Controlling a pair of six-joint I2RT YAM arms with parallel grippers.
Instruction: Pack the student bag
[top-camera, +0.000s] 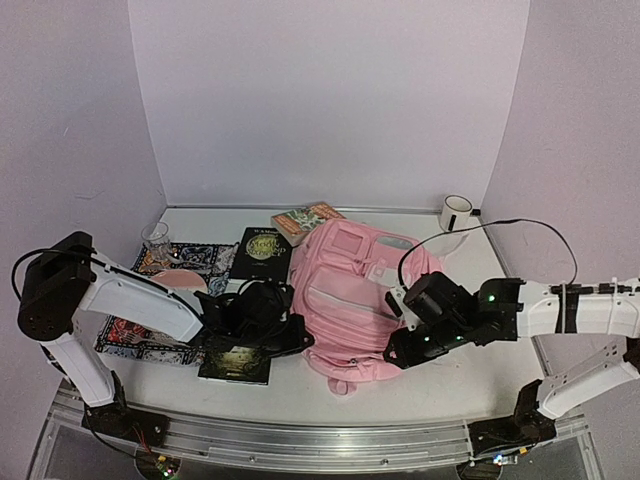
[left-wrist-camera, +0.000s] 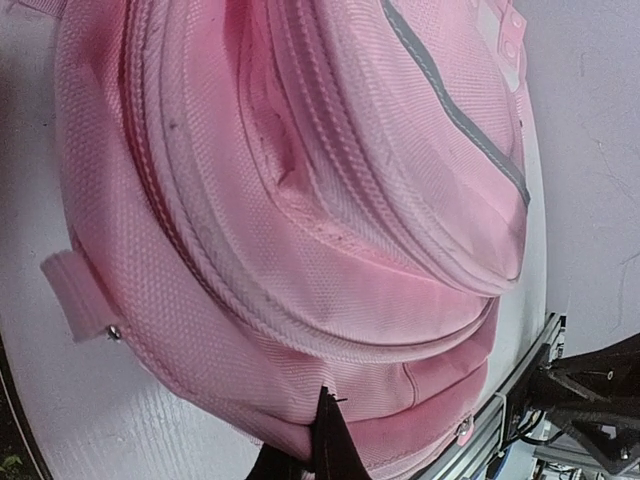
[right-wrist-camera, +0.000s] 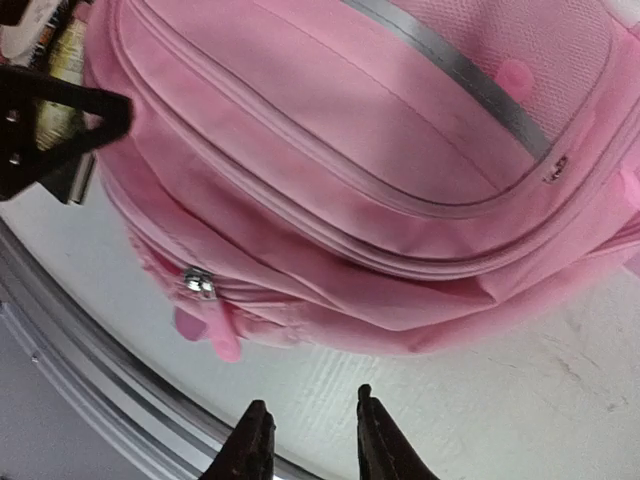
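A pink backpack (top-camera: 350, 290) lies flat on the table, front side up, its curved zipper seams facing the near edge. At its lower left side, my left gripper is shut on a fold of the pink fabric. My right gripper stands open beside the bag's bottom edge, bare table showing between its fingers. A metal zipper pull with a pink tab (right-wrist-camera: 225, 335) hangs from the bag's lower seam, close to the right gripper. Left of the bag lie a dark book with a round gold title (top-camera: 262, 255) and another dark book (top-camera: 240, 368), partly under my left arm.
An orange-covered book (top-camera: 303, 222) rests behind the bag. The white mug (top-camera: 455, 211) stands at the back right. A patterned cloth (top-camera: 125, 335), a pinkish plate (top-camera: 180, 281) and a clear glass (top-camera: 157, 238) occupy the left. Table space at the right front is clear.
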